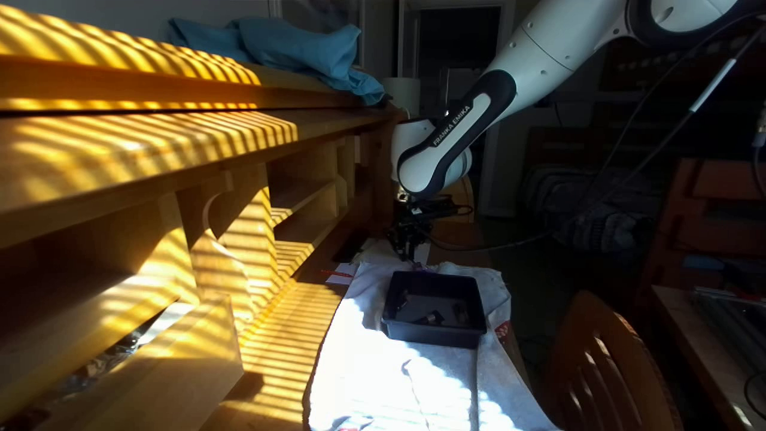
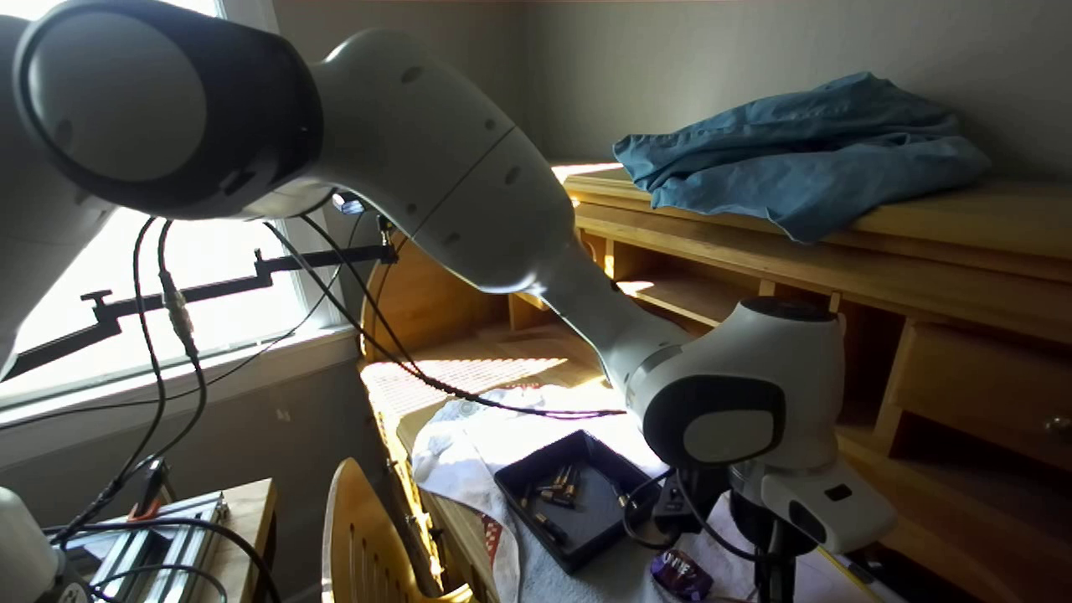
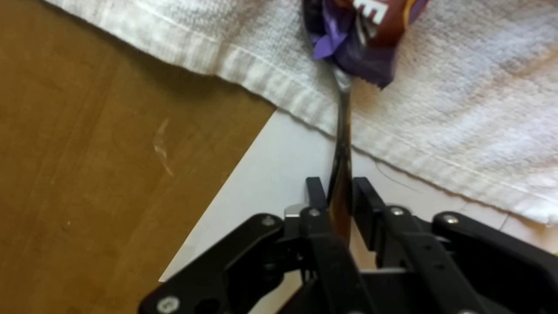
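Observation:
A metal utensil [image 3: 342, 123] points away from me in the wrist view, its far end hidden under a purple and brown wrapper [image 3: 374, 49]. Its handle runs between the two black fingers of my gripper. The fingers stand close on either side of the handle; whether both touch it I cannot tell. Below the handle lie white paper [image 3: 261, 172] and the edge of a pale towel [image 3: 460, 104]. From outside, my gripper [image 1: 409, 251] is low over the desk behind a black tray [image 1: 434, 334]. The wrapper [image 2: 681, 574] lies beside that tray.
Inside the tray [image 2: 533, 467] are several small dark and gold battery-like pieces. A wooden hutch [image 1: 251, 215] borders the desk on one side, a wooden chair [image 1: 610, 366] on the other. The towel [image 1: 388, 373] is mostly clear in front of the tray.

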